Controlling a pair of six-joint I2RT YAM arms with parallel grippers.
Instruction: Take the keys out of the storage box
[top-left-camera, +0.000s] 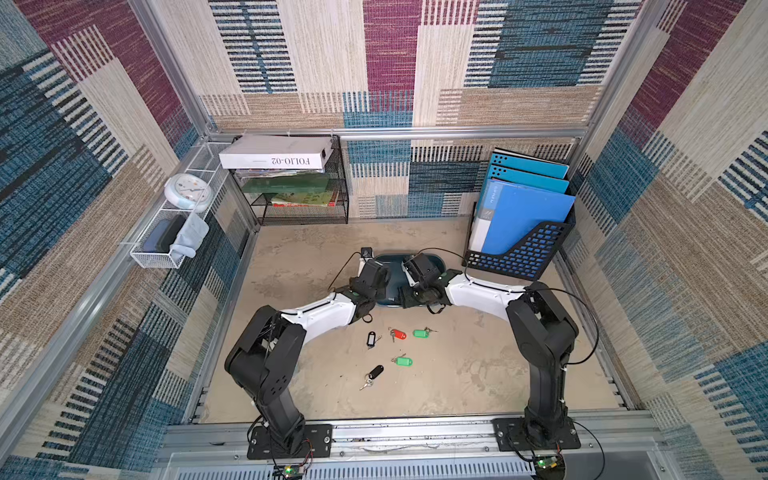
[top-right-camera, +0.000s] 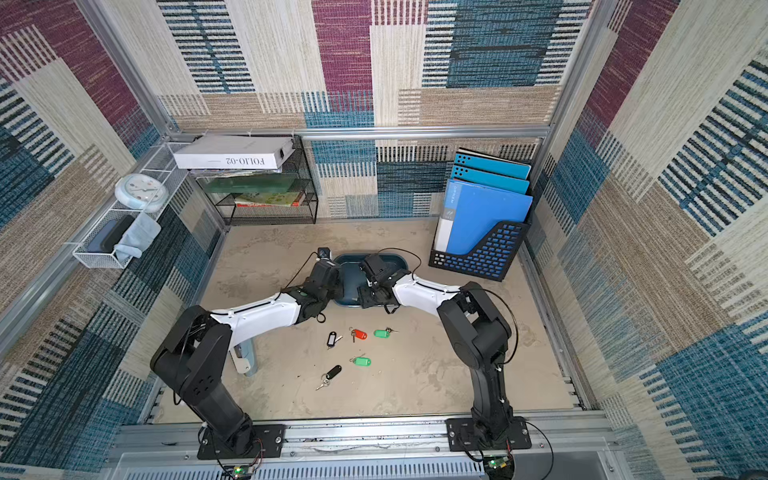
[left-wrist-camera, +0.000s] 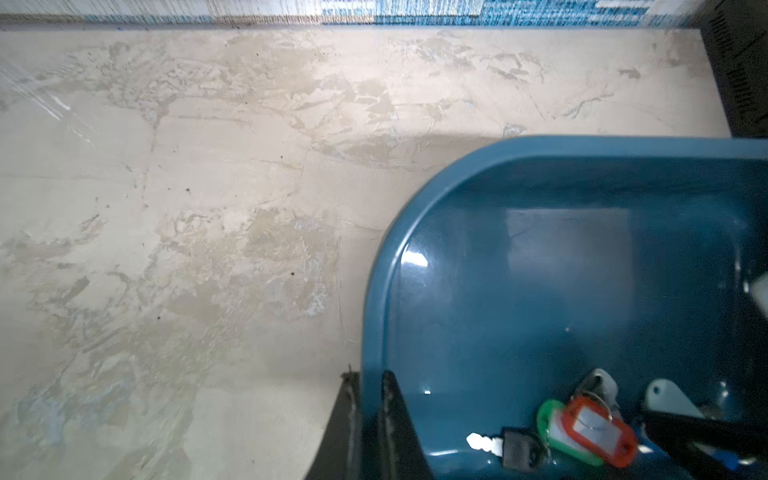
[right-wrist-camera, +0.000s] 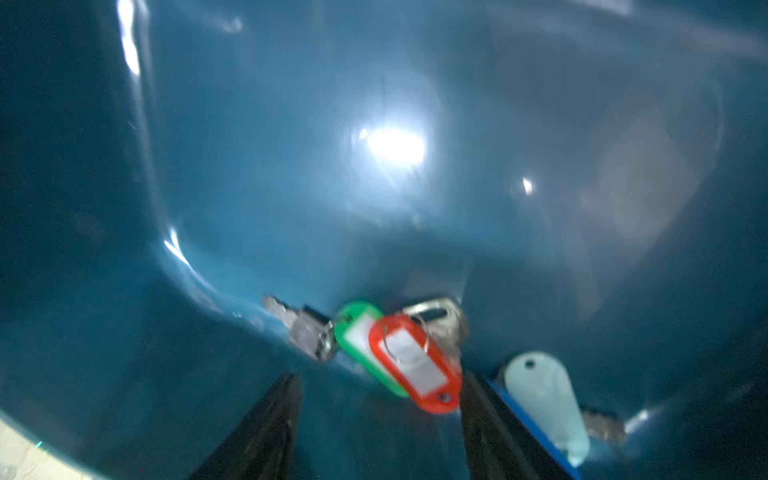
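Observation:
The dark teal storage box (left-wrist-camera: 560, 280) sits in the back middle of the table. My left gripper is shut on its left rim. Inside, in the right wrist view, lie keys with a red tag (right-wrist-camera: 412, 364), a green tag (right-wrist-camera: 368, 376), a light blue tag (right-wrist-camera: 544, 396) and a dark key head (right-wrist-camera: 312, 332). My right gripper is open over them, its fingers straddling the red-tagged bunch, nothing seen gripped. Outside, keys with red (top-left-camera: 398, 334), green (top-left-camera: 404, 361) and black (top-left-camera: 375, 373) tags, and others, lie on the table in front of the box.
A black file holder (top-left-camera: 520, 248) with blue folders stands at back right. A wire rack (top-left-camera: 296, 208) with papers is at back left. The table's front (top-left-camera: 456, 384) is mostly clear beside the scattered keys.

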